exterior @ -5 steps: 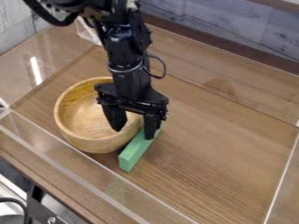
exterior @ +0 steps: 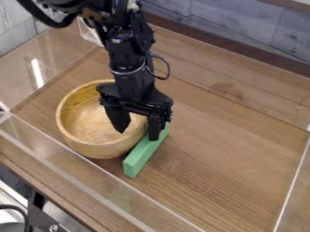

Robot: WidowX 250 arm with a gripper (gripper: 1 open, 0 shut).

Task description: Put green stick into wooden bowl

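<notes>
The green stick [exterior: 140, 158] lies on the table along the right side of the wooden bowl [exterior: 72, 131], outside its rim. Its upper end passes beneath the right finger of my gripper [exterior: 137, 130]. The black gripper stands open, its fingers spread apart: the left one reaches over the inside of the bowl, the right one over the stick's far end. Nothing is held between them. Whether the right finger touches the stick, I cannot tell.
Bare wooden table [exterior: 230, 136] stretches to the right. A raised wall [exterior: 255, 32] runs along the back. Cables and a black round part [exterior: 14, 217] sit off the table's edge at the lower left.
The arm's upper part has shifted very slightly, and the fingers with it. Neither the stick nor the bowl has visibly moved.
</notes>
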